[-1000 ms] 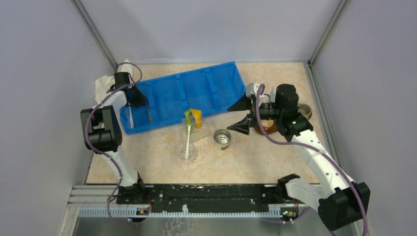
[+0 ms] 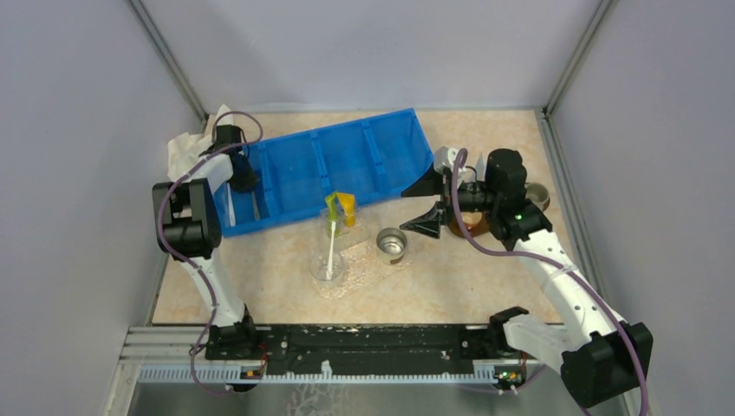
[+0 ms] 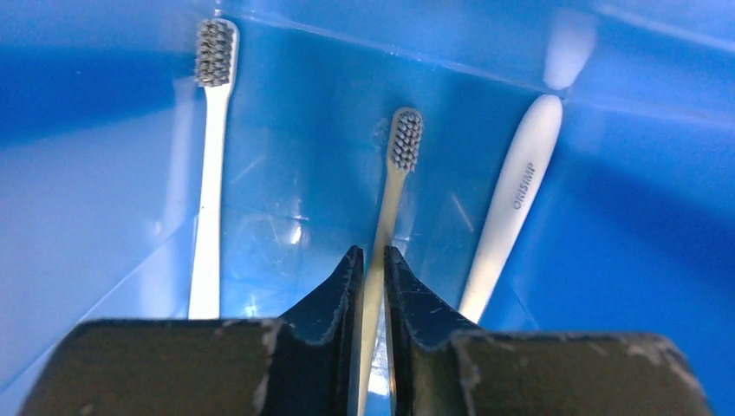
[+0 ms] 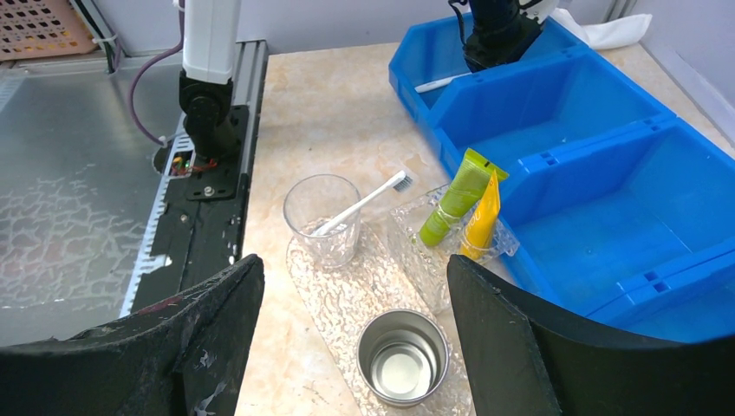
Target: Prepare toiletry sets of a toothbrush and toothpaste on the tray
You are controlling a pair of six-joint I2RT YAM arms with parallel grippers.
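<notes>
In the blue organizer's leftmost compartment, my left gripper has its fingers close together around the handle of the middle toothbrush [image 3: 404, 139]; whether it grips is unclear. A white toothbrush [image 3: 211, 173] lies left of it, a white ORISIMP handle [image 3: 511, 199] right. On a clear tray [image 4: 321, 286], a glass [image 4: 308, 195] holds a toothbrush [image 4: 373, 197], and green [image 4: 455, 195] and yellow [image 4: 481, 225] toothpaste tubes stand in a clear holder beside an empty metal cup [image 4: 401, 358]. My right gripper hangs open above the table's right side.
The blue organizer [image 2: 295, 208] spans the back left, its other compartments looking empty. A white cloth [image 2: 186, 152] lies at its left end. More cups [image 2: 536, 195] sit behind the right arm. Bare table [image 2: 455, 286] shows at the front.
The left arm has shifted slightly to the right inside the leftmost compartment. The right arm and the things on the tray are unchanged.
</notes>
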